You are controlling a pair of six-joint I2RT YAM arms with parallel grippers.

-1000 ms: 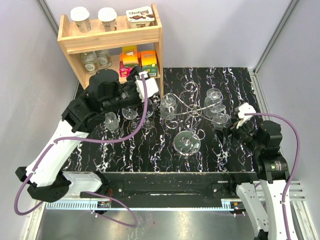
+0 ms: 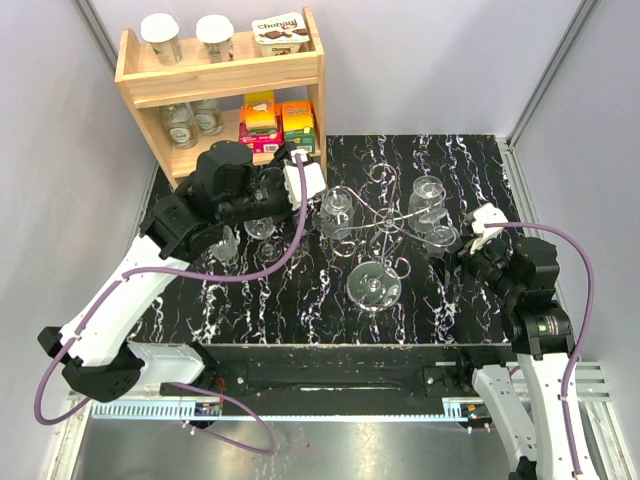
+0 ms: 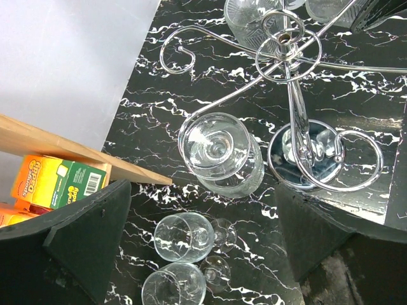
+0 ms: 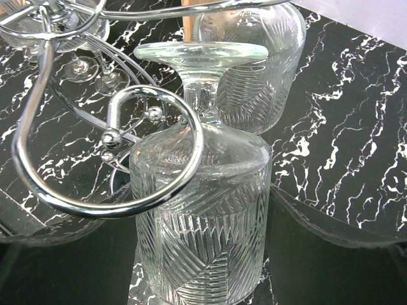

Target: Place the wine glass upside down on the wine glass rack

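Between the fingers of my right gripper is an upside-down wine glass (image 4: 202, 235), its patterned bowl touched on both sides. Its foot points up, close to a curled hook of the chrome rack (image 4: 170, 190), which crosses in front of the bowl; whether the stem sits inside the hook is unclear. In the top view this glass (image 2: 440, 238) is at the rack's right arm. Other upside-down glasses (image 2: 337, 208) are at the rack's other hooks. My left gripper is open and empty, above and left of the rack.
Loose wine glasses (image 3: 184, 236) are on the dark marbled counter (image 2: 320, 320) below the left arm. A wooden shelf (image 2: 225, 75) with jars and boxes stands at the back left. Counter is clear in front of the rack base (image 2: 374, 287).
The left arm has moved a little to the right.
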